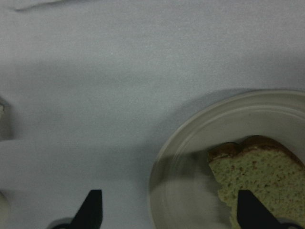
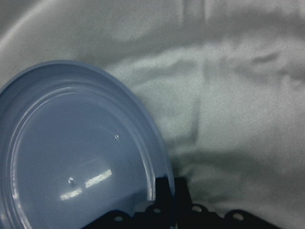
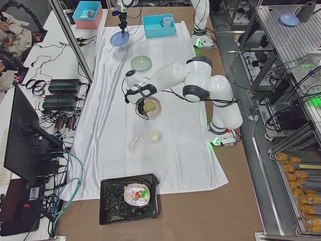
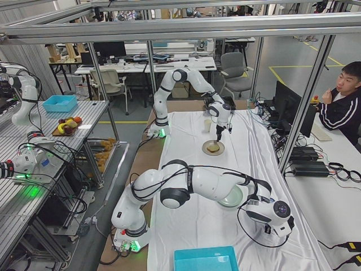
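A beige plate (image 4: 206, 148) holds a slice of bread (image 1: 262, 176) with a brown crust. My left gripper is open above that plate's edge, the bread under its right finger in the left wrist view, nothing between the fingers. At the far end of the cloth, my right gripper is shut on the rim of a blue plate (image 2: 81, 138); in the camera left view this plate (image 3: 120, 39) is beside the blue bin. A green plate (image 3: 141, 63) lies between the two.
A blue bin (image 3: 159, 31) with a cup stands at the far end. A pale cup (image 3: 154, 137) and a small wrapped item (image 3: 135, 141) lie on the near half of the cloth. A black tray (image 3: 110, 211) with a foil dish is at the near end.
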